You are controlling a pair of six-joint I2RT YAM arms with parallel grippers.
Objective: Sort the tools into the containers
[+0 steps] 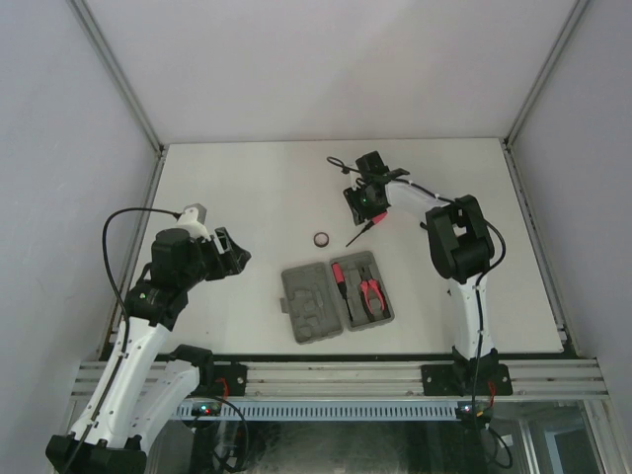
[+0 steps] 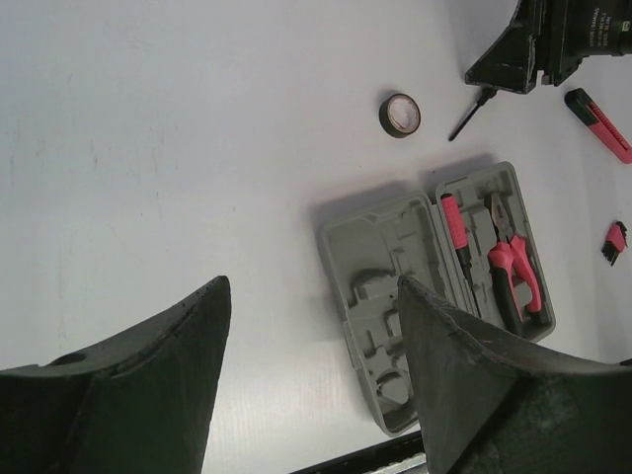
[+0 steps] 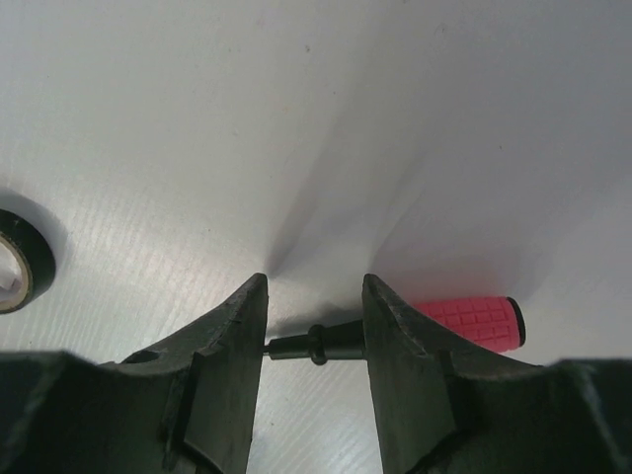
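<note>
A red-and-black screwdriver [image 3: 464, 321] lies on the table under my right gripper. Its black collar shows in the gap between the partly open fingers, and the right finger hides part of the handle. In the top view the right gripper [image 1: 359, 205] is just beyond the screwdriver [image 1: 369, 224]. My left gripper [image 1: 237, 255] hovers over the left side, open and empty. The grey toolbox [image 1: 309, 301] lies unfolded; its right half holds another red screwdriver [image 2: 454, 222] and red-handled pliers [image 2: 512, 259].
A roll of black tape [image 2: 400, 116] sits between toolbox and right gripper. To the right lie a red utility knife [image 2: 599, 125] and a small red-and-black item [image 2: 614, 242]. The table's left and back left are clear.
</note>
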